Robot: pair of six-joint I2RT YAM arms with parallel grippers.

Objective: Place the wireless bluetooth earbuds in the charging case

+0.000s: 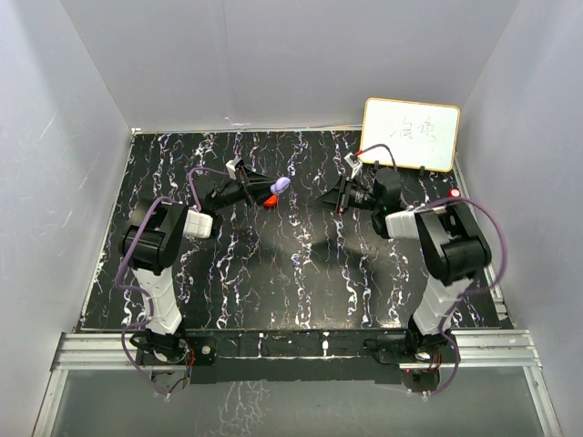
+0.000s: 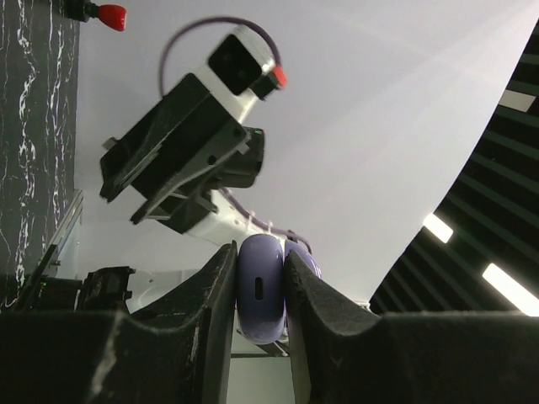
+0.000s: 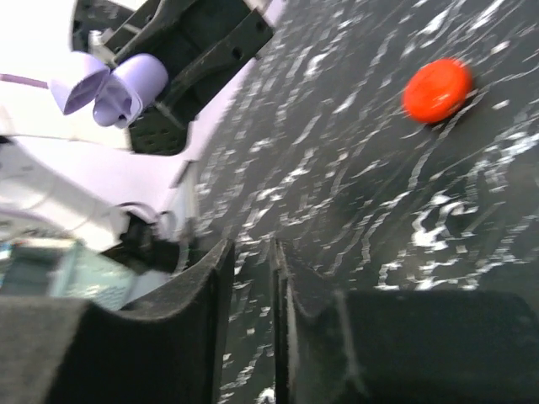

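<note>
The purple charging case [image 2: 260, 290] is held aloft, with my left gripper [image 1: 271, 186] shut on it. In the right wrist view the case [image 3: 139, 88] shows two hollow halves, its lid swung open; whether an earbud sits inside cannot be made out. Right of the case, my right gripper [image 1: 324, 198] is part open, a narrow gap with nothing in it between its fingers. On the table below and between the grippers lies a small pale purplish speck [image 1: 296, 263], perhaps an earbud; it is too small to be sure.
A red round object [image 1: 271, 200] rests on the dark marbled table just under the left gripper. At the back right leans a whiteboard [image 1: 410, 133], and another red piece [image 1: 454, 193] is by the right edge. The table's front middle is mostly free.
</note>
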